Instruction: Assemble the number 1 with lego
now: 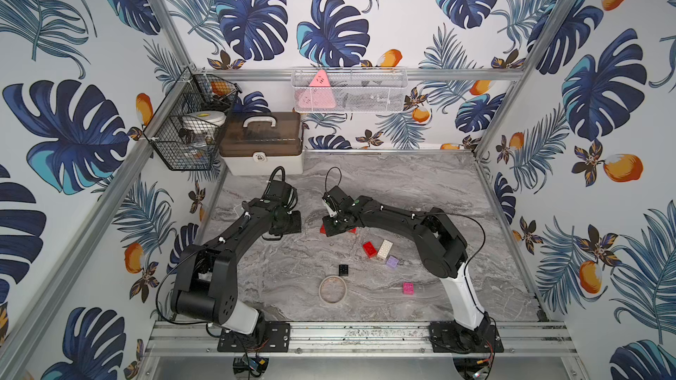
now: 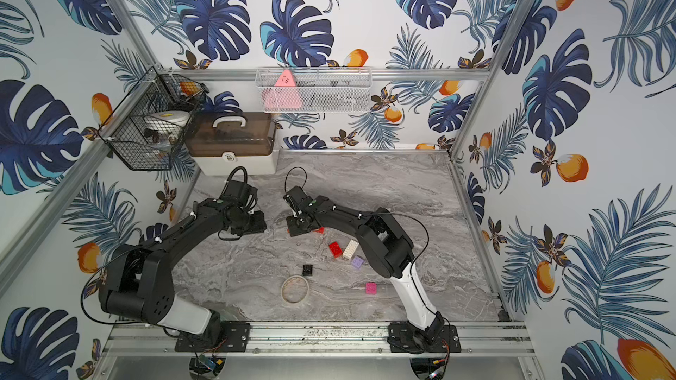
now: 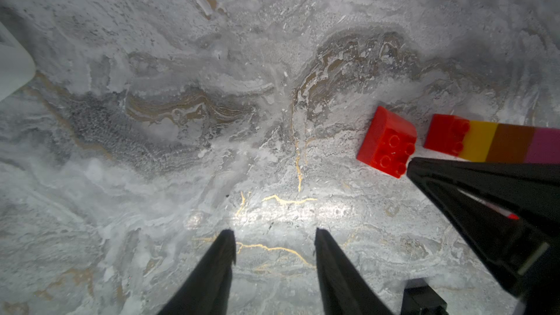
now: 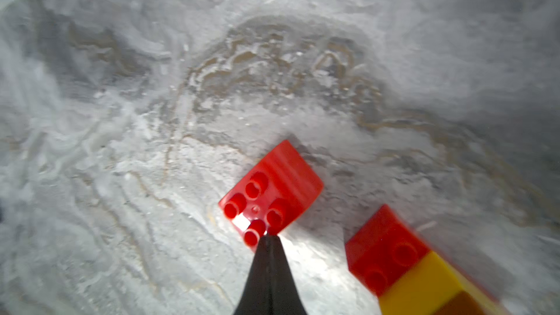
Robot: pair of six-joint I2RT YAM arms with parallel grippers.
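In the left wrist view a red brick point(image 3: 386, 140) lies apart, left of a row made of a red brick point(image 3: 443, 133), yellow point(image 3: 478, 140), brown point(image 3: 508, 143) and pink point(image 3: 542, 145) pieces. My left gripper is open, with bare table between its fingers. My right gripper is shut, its tips at the studded end of the loose red brick point(image 4: 274, 186), with nothing seen between them. The right wrist view is partly blurred.
Loose red point(image 1: 369, 249), white point(image 1: 384, 249), lilac point(image 1: 392, 261), black point(image 1: 343, 269) and pink point(image 1: 408, 287) bricks and a ring point(image 1: 333, 289) lie nearer the front. A case point(image 1: 261, 158) stands at back left. The back right table is clear.
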